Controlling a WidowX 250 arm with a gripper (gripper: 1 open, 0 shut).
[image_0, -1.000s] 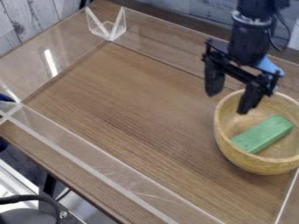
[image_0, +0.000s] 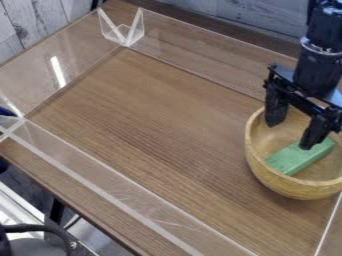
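A wooden bowl (image_0: 274, 177) sits at the right of the table with a green block (image_0: 294, 158) lying in it. My black gripper (image_0: 297, 120) is open over the bowl's back part, its fingers pointing down toward the green block, with nothing seen held between them. The gripper partly hides the bowl's back rim.
The wooden table (image_0: 134, 120) is clear across its middle and left. A clear plastic piece (image_0: 122, 28) stands at the back left. A dark object (image_0: 34, 243) is at the front left corner.
My gripper has moved right and forward from behind the bowl to over it, coming closer to the green block. The bowl and block look about the same.
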